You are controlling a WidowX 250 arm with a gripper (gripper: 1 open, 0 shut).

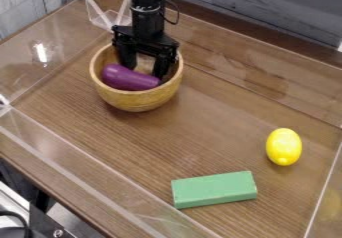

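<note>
A wooden bowl (135, 99) sits toward the back left of the table, holding a purple eggplant-like object (127, 78). My black gripper (146, 54) is lowered from above into the back of the bowl, open, with its fingers just above and behind the purple object. What lies directly between the fingertips is hard to make out.
A yellow lemon (283, 146) lies on the right. A green block (214, 188) lies near the front. The middle of the wooden table (147, 147) is clear. A wall stands along the back.
</note>
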